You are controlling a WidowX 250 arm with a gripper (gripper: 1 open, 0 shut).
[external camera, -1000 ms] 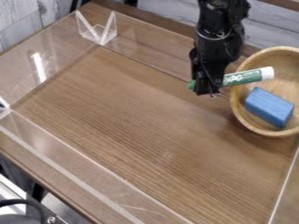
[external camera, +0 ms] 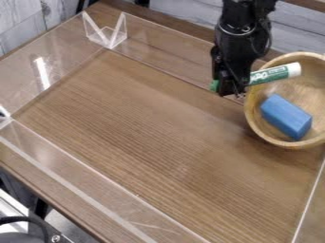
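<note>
My black gripper hangs at the top right, at the left rim of a wooden bowl. A green-and-white cylinder, like a marker, extends rightward from its fingers over the bowl, tilted slightly up. Whether the fingers are closed on it is hard to make out. A blue block lies inside the bowl.
The wooden table is clear in the middle and front. Clear plastic brackets stand at the back left, and a transparent edge runs along the left side.
The gripper and the green cylinder have risen slightly and shifted a little. The bowl and blue block have shifted slightly left.
</note>
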